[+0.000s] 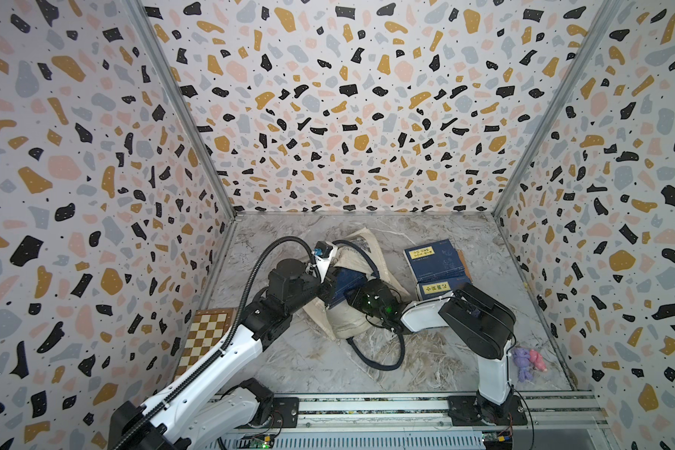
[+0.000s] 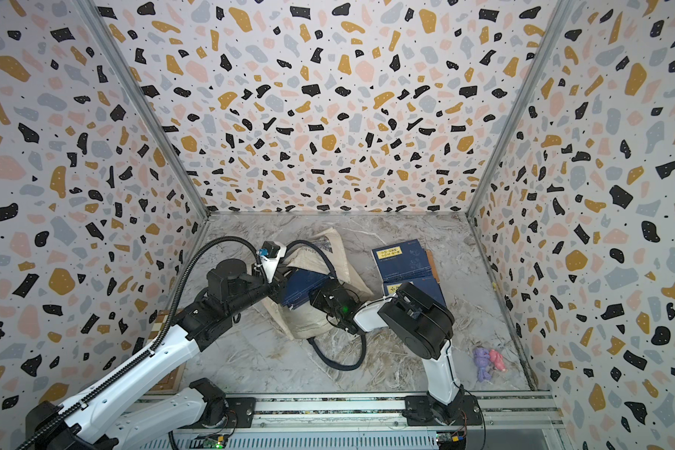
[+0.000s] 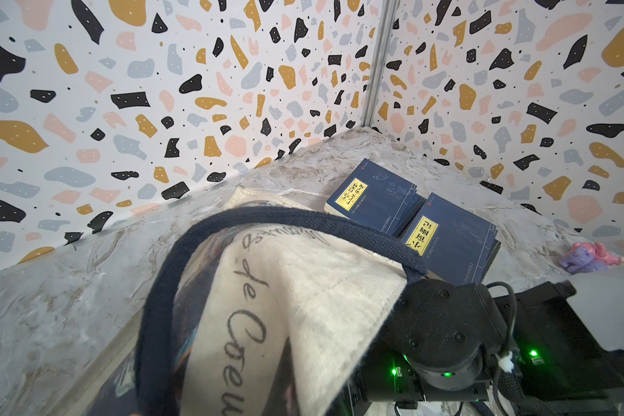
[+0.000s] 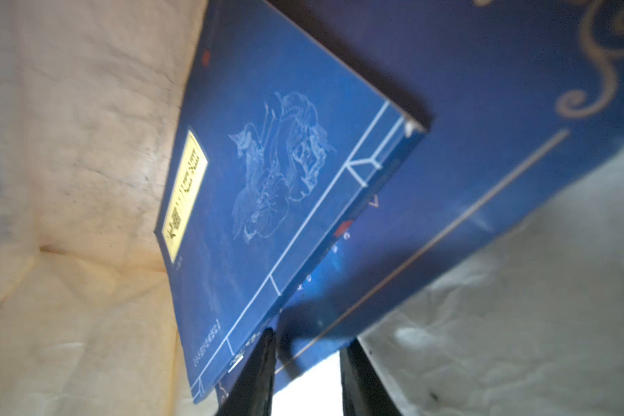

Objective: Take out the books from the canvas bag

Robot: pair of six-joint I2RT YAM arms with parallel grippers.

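The canvas bag lies mid-table with blue books inside. In the right wrist view, a smaller blue book rests on a larger blue book. My right gripper is inside the bag, fingers part open at the books' lower edges; I cannot tell whether anything is between them. My left gripper is at the bag's upper left edge; its fingers are hidden in all views. Outside the bag, two blue books lie to the right.
A chessboard lies at the left edge. Purple and pink plush toys sit at the front right. Bare marble shows at the back of the table and front centre.
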